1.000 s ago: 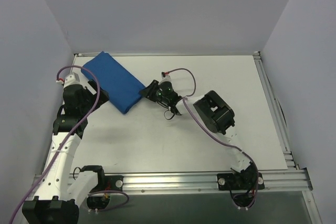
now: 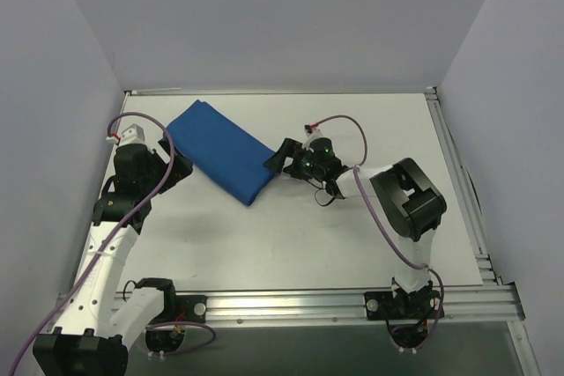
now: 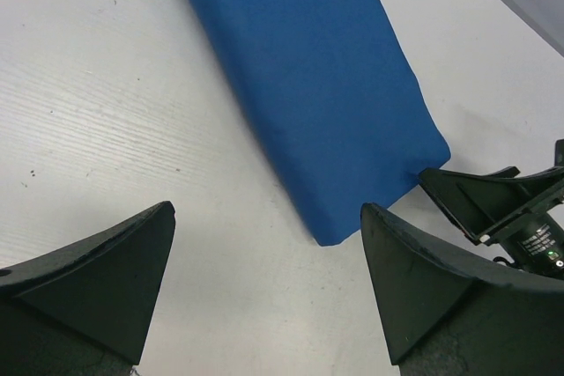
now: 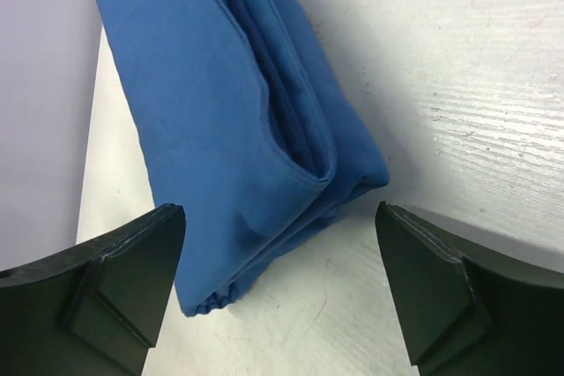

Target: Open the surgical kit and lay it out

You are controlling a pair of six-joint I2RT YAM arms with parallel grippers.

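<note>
A folded blue cloth bundle [image 2: 216, 147] lies diagonally on the white table, upper left of centre in the top view. My left gripper [image 2: 176, 156] stands open over its upper-left end; in the left wrist view the cloth [image 3: 317, 94] lies beyond the open fingers. My right gripper [image 2: 282, 154] is at the lower-right end, open, and in the right wrist view the folded edge of the cloth [image 4: 220, 129] sits between and beyond its fingers, not held.
The white table top [image 2: 379, 121] is clear apart from the cloth and arms, with free room right and in front. Walls and metal rails [image 2: 282, 299] border it.
The cloth has moved to the right, along with my right gripper, which now stands open. My left gripper has shifted slightly right.
</note>
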